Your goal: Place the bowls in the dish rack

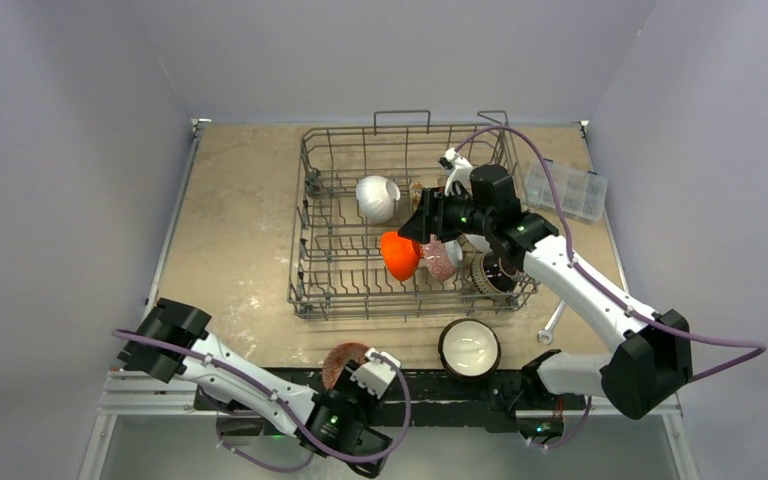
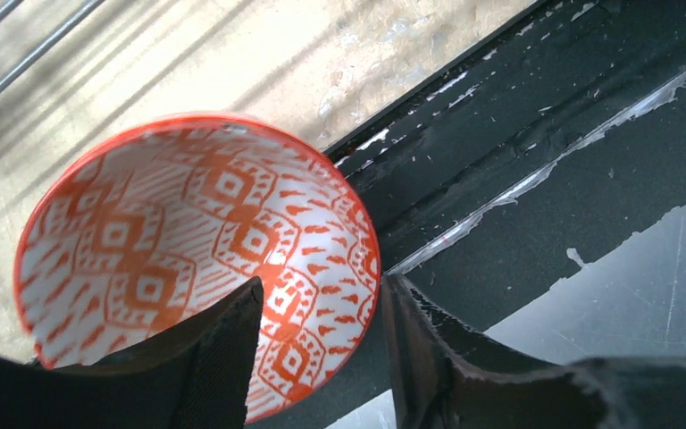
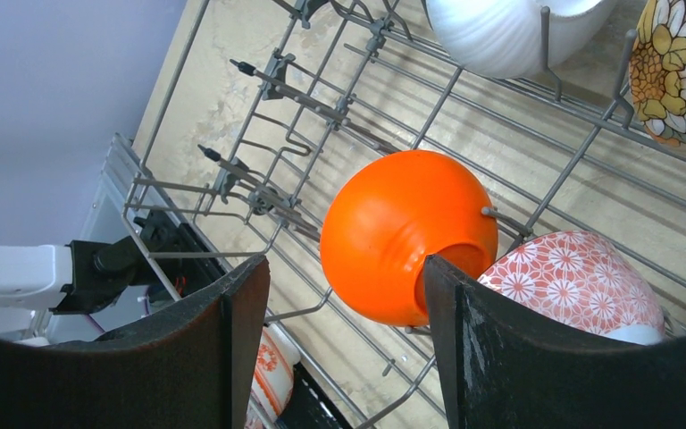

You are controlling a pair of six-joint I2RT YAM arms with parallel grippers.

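Observation:
The red-patterned bowl (image 2: 188, 232) lies at the front edge below the rack (image 1: 310, 305). My left gripper is open at its near-right rim, one finger over the inside and one outside. My right gripper hangs open above the rack, over the orange bowl (image 3: 384, 223). The pink floral bowl (image 3: 572, 277), white bowl (image 1: 375, 200), sunflower bowl (image 3: 679, 71) and a dark patterned bowl (image 1: 490, 275) also sit in the rack. A black-rimmed white bowl (image 1: 469, 349) stands in front of it.
A clear compartment box (image 1: 566, 190) and a wrench (image 1: 550, 325) lie to the right of the rack. The board left of the rack is clear. Grey walls enclose the sides and back.

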